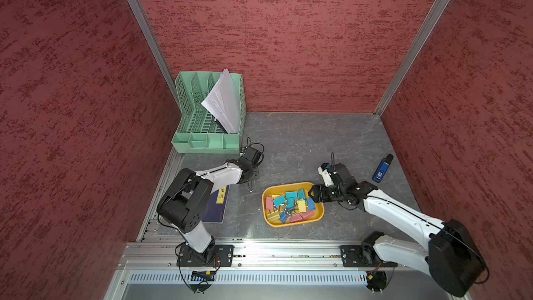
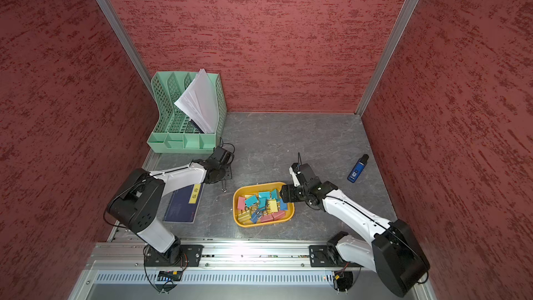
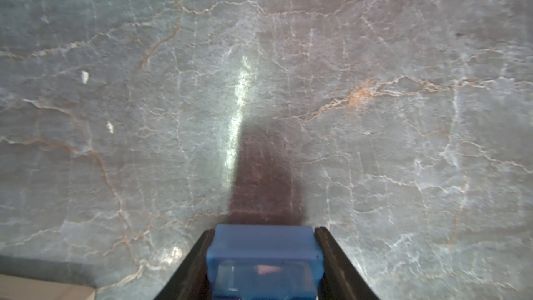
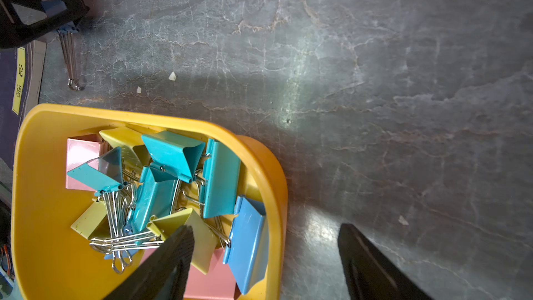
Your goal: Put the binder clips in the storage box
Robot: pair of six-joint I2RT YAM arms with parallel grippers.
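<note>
A blue binder clip (image 3: 264, 244) is pinched between the dark fingers of my left gripper, one finger against each end. Its wire handles (image 4: 69, 58) stick out below that gripper in the right wrist view, pointing toward the box. The yellow storage box (image 1: 265, 211) stands front centre and holds several pink, yellow, teal and blue clips, such as a teal clip (image 4: 220, 180). Over the box's right rim, my right gripper is open; a blue clip (image 4: 247, 244) and the rim lie in view between its fingers without visible contact.
A green file rack (image 1: 208, 143) with papers stands back left. Partly under the left arm lies a dark blue notebook (image 1: 215, 208). At far right is a blue bottle (image 1: 383, 168). The table's middle and back right are clear.
</note>
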